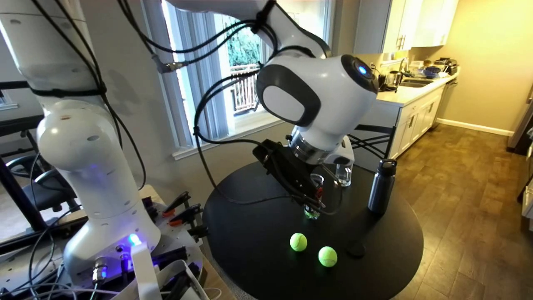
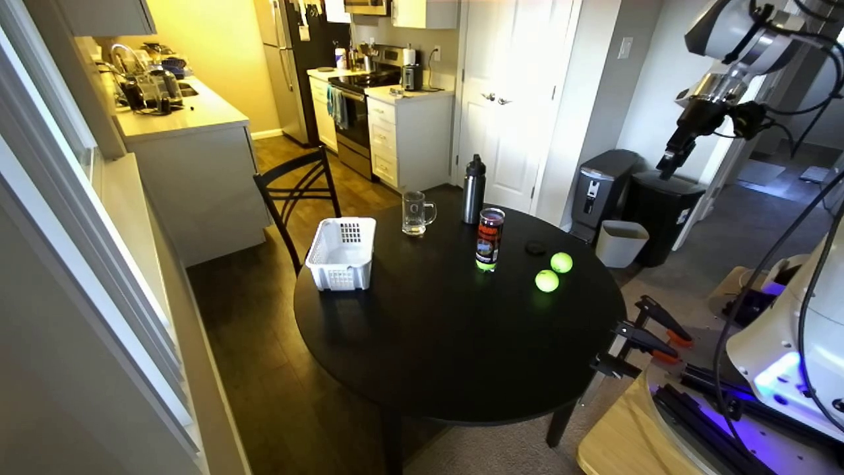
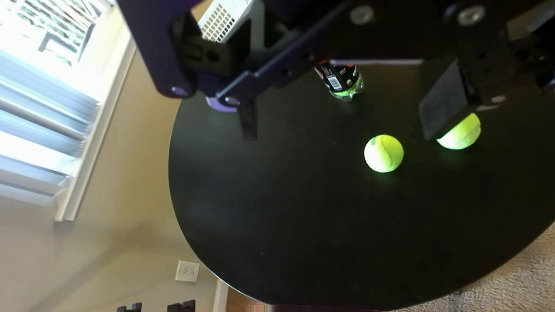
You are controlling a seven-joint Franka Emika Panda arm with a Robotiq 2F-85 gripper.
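Two yellow-green tennis balls lie apart on the round black table; in the wrist view one ball [image 3: 383,154] shows whole and the other ball [image 3: 461,132] is partly covered by a finger pad [image 3: 443,101]. My gripper [image 2: 668,169] is open and empty, held up above table height. From exterior view 1 its black body hides part of the ball can [image 1: 312,214]. That clear can [image 2: 488,240] stands upright with a red and black label and a ball visible at its bottom. A white basket [image 2: 342,253] sits at the table's edge.
On the table [image 2: 443,340] also stand a glass mug [image 2: 413,214] and a dark bottle [image 2: 473,190], close to the can. A flat black disc [image 2: 535,248] lies near the balls. The table's near half in exterior view 2 is bare. Loose cables [image 1: 202,115] loop beside the arm.
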